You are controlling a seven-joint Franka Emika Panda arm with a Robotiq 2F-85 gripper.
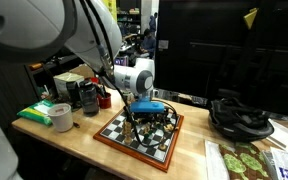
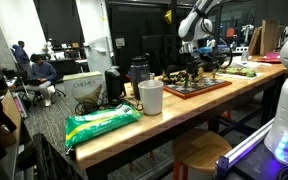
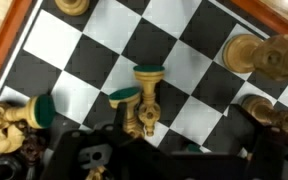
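Two light wooden chess pieces with green felt bases, one piece (image 3: 149,98) and a second piece (image 3: 126,108), lie on their sides on the black-and-white chessboard (image 3: 72,62). In the wrist view my gripper is open over the board, its dark fingers wide apart at the lower part of the picture. Those fallen pieces lie around the upper left of the gap. Another light piece (image 3: 39,110) is tipped over at the left. Standing light pieces (image 3: 279,58) are at the right. In exterior view 1 the fingertips are hard to make out among the pieces.
Left of the board are a white cup (image 1: 61,117), dark containers (image 1: 88,97) and a green bag (image 2: 109,122). A black bag (image 1: 240,118) lies at the right, beside papers (image 1: 242,162). Bare wood shows in front of the board. A person stands behind the table.
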